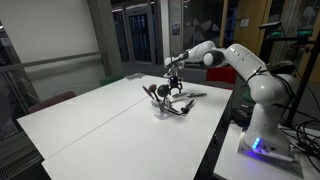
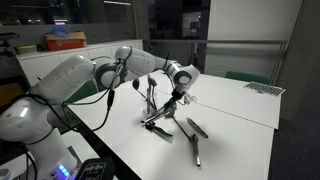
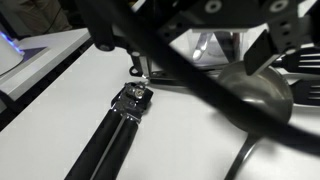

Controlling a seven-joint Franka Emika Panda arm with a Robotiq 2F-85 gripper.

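Note:
My gripper (image 2: 181, 97) points down, low over the far part of the white table, beside a cluster of utensils. Its dark linkage fills the top of the wrist view, crossed by a black cable; the fingertips are not clear, so I cannot tell whether it is open or shut. Below the linkage lies a tool with two black handles (image 3: 104, 143) and a metal head. To its right is a round metal ladle (image 3: 257, 97), with black slotted utensils (image 3: 300, 62) past it. Upright utensils stand in a clear container (image 1: 160, 109).
Several dark utensils lie loose on the table, among them one with a dark handle (image 2: 196, 151) and another (image 2: 197, 128) farther back. The white table (image 1: 90, 125) is bare over a wide stretch. A green chair (image 2: 248, 78) stands behind it.

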